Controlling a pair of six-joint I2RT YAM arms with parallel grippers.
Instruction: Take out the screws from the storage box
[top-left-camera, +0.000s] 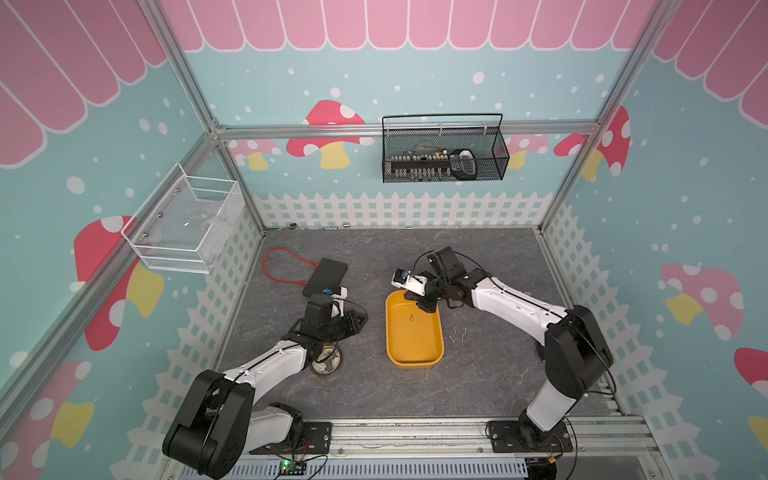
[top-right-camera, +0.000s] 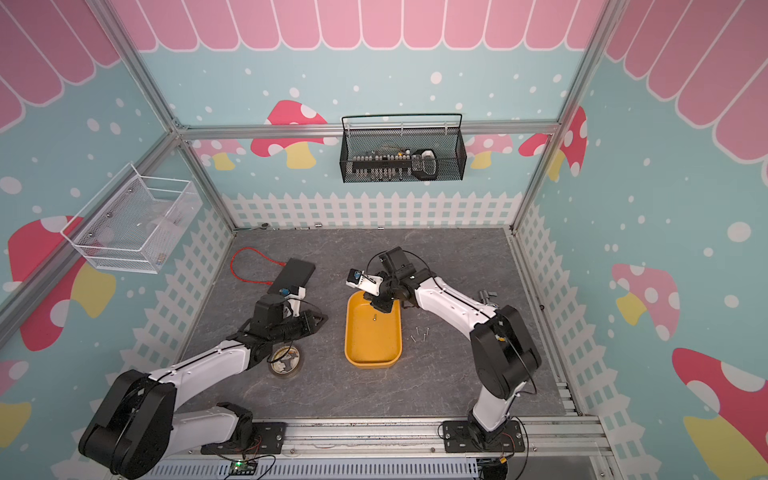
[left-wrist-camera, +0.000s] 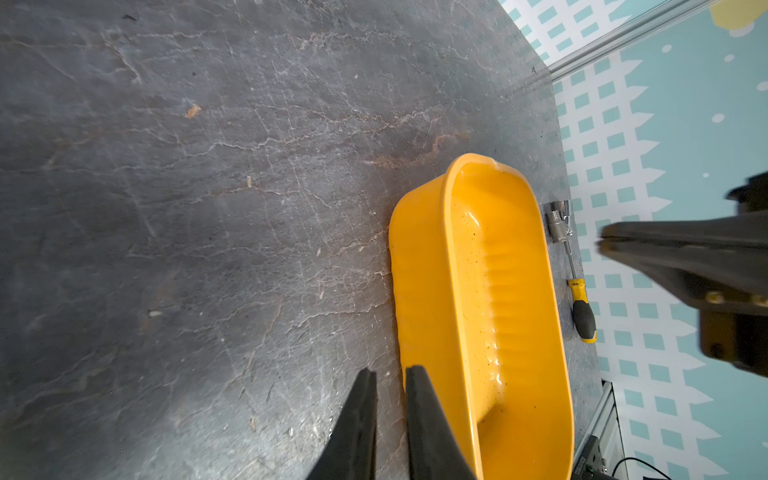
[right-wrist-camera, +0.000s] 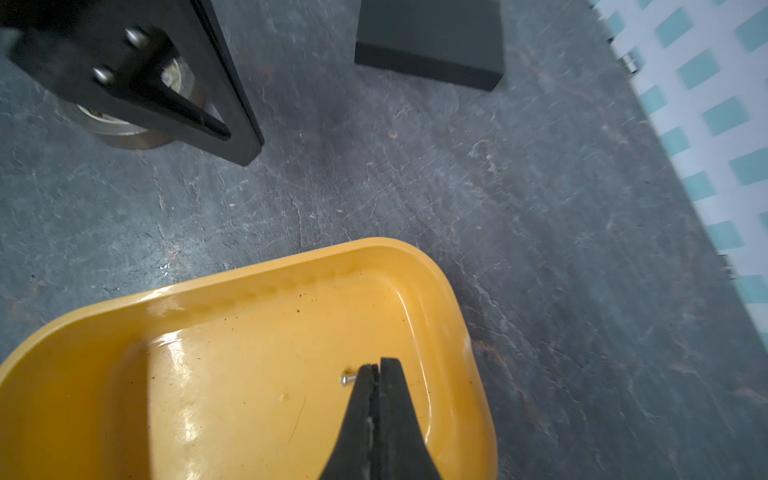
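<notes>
One small screw (right-wrist-camera: 347, 377) lies on the floor of the yellow box (top-left-camera: 439, 344), towards its far end. My right gripper reaches over that end of the box, its fingers shut together with nothing between them. In the right wrist view the screw's head shows just left of the fingertips, outside them; part of its shank is hidden behind a finger. Several loose screws (top-left-camera: 463, 335) lie on the table right of the box. To the box's left, my left gripper is open by a narrow, empty gap.
A roll of tape sits below the left arm. The black slab (top-left-camera: 326, 274) with a red cord lies behind the left gripper. A yellow-black screwdriver (left-wrist-camera: 583, 313) rests by the right wall. Bare table shows in front of the box.
</notes>
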